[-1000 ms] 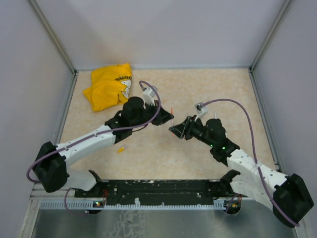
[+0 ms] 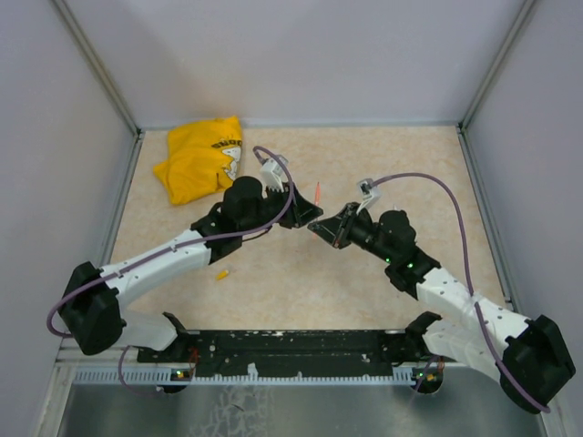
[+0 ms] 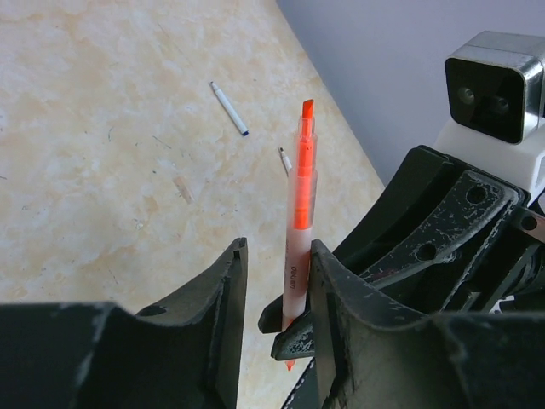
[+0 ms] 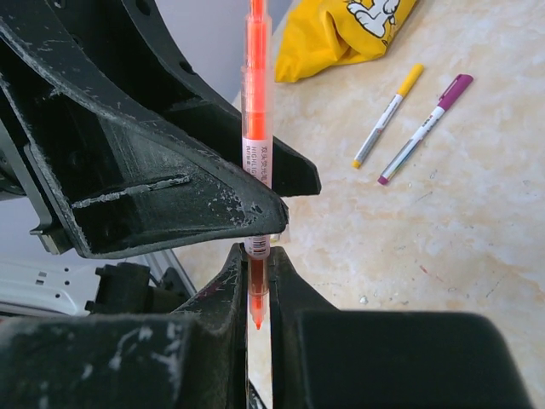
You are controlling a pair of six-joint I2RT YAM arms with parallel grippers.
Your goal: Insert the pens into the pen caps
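Note:
An orange pen [image 3: 301,196] with its clear cap [image 4: 256,106] stands upright between the two grippers near the table's middle. My right gripper [image 2: 311,228] is shut on its lower end, as the right wrist view [image 4: 258,300] shows. My left gripper [image 2: 311,211] is higher, its fingers part open around the pen; in the left wrist view [image 3: 275,285] one finger is at the pen and the other stands apart.
A purple pen [image 4: 426,128] and a yellow pen [image 4: 388,115] lie on the table, with a yellow bag [image 2: 196,159] at back left. White pens [image 3: 228,106] lie on the right side. The front middle is clear.
My right gripper has shifted slightly left and up in the top view and has closed on the pen's lower end. The left arm has barely moved.

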